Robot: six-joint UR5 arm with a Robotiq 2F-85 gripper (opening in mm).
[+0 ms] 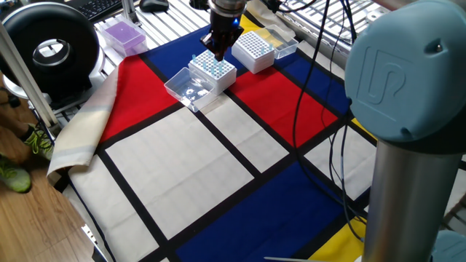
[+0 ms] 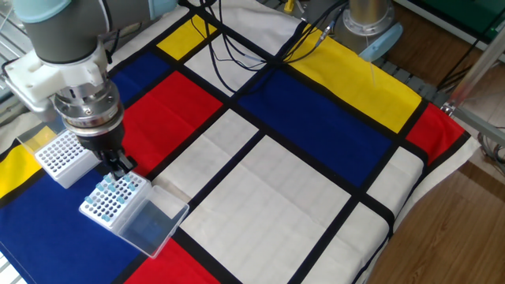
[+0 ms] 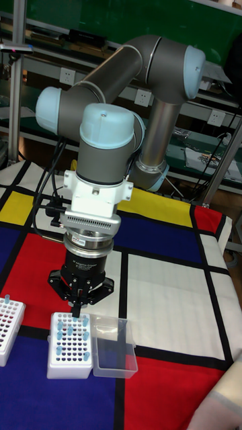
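My gripper (image 3: pixel 76 314) points down over the back edge of a white pipette-tip rack (image 3: pixel 69 371). Several light-blue tips (image 3: pixel 86 356) stick up from its holes, while many other holes look empty. The black fingers come close together low over the tips, and whether they touch one or hold one is too small to tell. In exterior view 2 the gripper (image 2: pixel 121 171) hangs over the rack's (image 2: pixel 102 211) edge nearest the arm. A second white rack (image 1: pixel 253 52) stands beside the first, with one blue tip (image 3: pixel 7 297) visible in it.
The first rack's clear lid (image 1: pixel 191 89) lies open beside it; the second rack has a clear lid (image 1: pixel 280 40) too. A purple-topped box (image 1: pixel 125 36) stands at the far left corner. Cables (image 1: pixel 296 109) hang by the arm. Most of the patterned cloth (image 1: pixel 182 167) is bare.
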